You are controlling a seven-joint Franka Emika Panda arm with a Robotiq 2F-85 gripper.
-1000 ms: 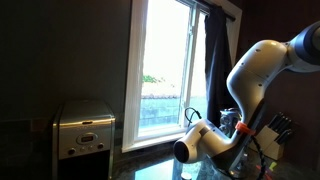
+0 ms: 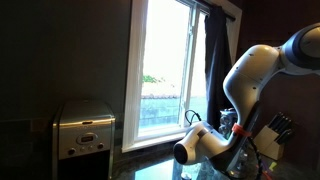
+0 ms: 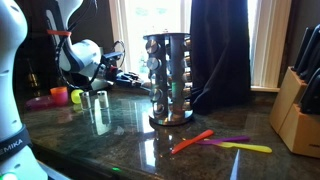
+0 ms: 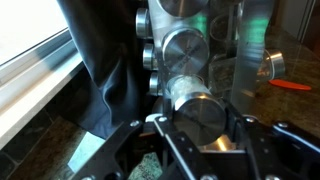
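Note:
A round-lidded spice jar sits between the fingers of my gripper, which is shut on it in the wrist view. Its metal lid faces the camera, and its body points toward the rotating spice rack. Whether the jar is fully clear of its slot cannot be told. In exterior view 2 the dark rack stands upright on the counter, filled with several jars. My arm reaches toward it from the left; the fingertips are hard to make out there.
Red, purple and yellow utensils lie right of the rack, before a knife block. Cups, one red, stand at left. A dark curtain hangs behind.
In exterior view 1 the arm has shifted only slightly, its red-banded part a little to the left. Nothing else has visibly moved.

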